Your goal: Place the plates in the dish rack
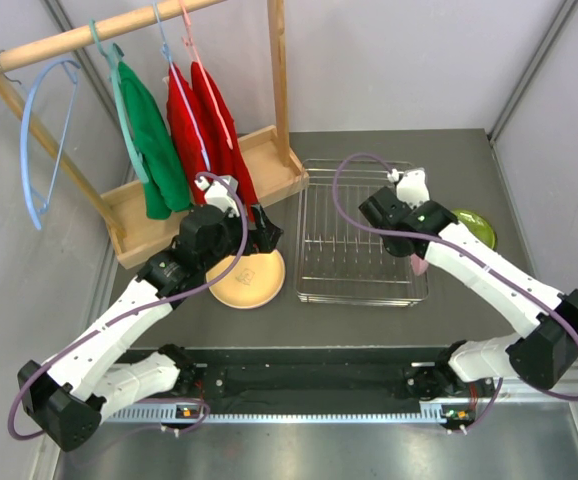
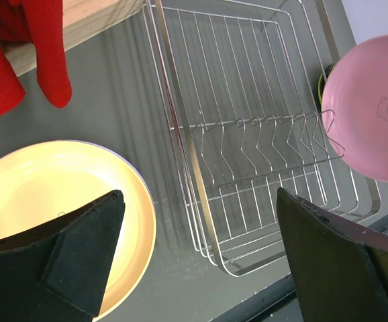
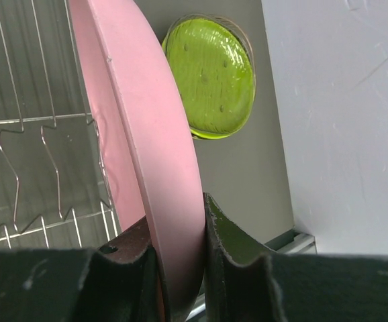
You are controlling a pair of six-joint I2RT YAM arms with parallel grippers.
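Note:
The wire dish rack stands in the middle of the table, its slots empty in the left wrist view. A pink plate is gripped by its edge in my right gripper, tilted on edge, at the rack's right end. In the left wrist view the pink plate shows its face, with a small bear drawing. From above, my right arm covers most of it. A yellow plate lies flat left of the rack. My left gripper is open above the gap between yellow plate and rack, holding nothing.
A green plate lies on the table right of the rack. Behind the left arm stands a wooden clothes rack with red clothes and a green garment. Bare table shows in front of the dish rack.

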